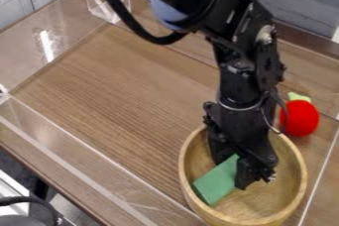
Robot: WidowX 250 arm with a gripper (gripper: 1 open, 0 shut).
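My black gripper (239,162) is down inside a round tan wooden bowl (273,206) at the lower right, shut on a green block (215,183). The block lies at a slant in the bowl, its upper end hidden by the fingers. Whether it rests on the bowl's bottom or is slightly raised, I cannot tell.
A red round object (300,119) with a green piece behind it sits just behind the bowl on the right. The wooden table (99,101) is clear to the left, with transparent edging along its sides. A black cable crosses the lower left corner.
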